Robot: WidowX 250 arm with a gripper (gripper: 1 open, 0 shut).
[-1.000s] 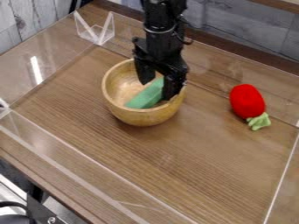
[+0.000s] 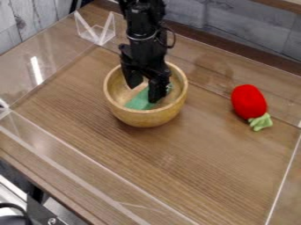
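A black robot arm reaches down from the top centre to a tan wooden bowl [image 2: 118, 109]. My gripper [image 2: 143, 84] is inside the bowl, its dark fingers over a green object [image 2: 143, 101] lying there. Whether the fingers are apart or closed on something is unclear.
A red object with green leaves [image 2: 249, 104] lies on the wooden table [image 2: 200, 167] at the right. A clear plastic item sits at the upper left by the table's edge. The front of the table is clear.
My gripper has shifted left within the bowl since about a second ago. The bowl's green object now shows at a slightly different place.
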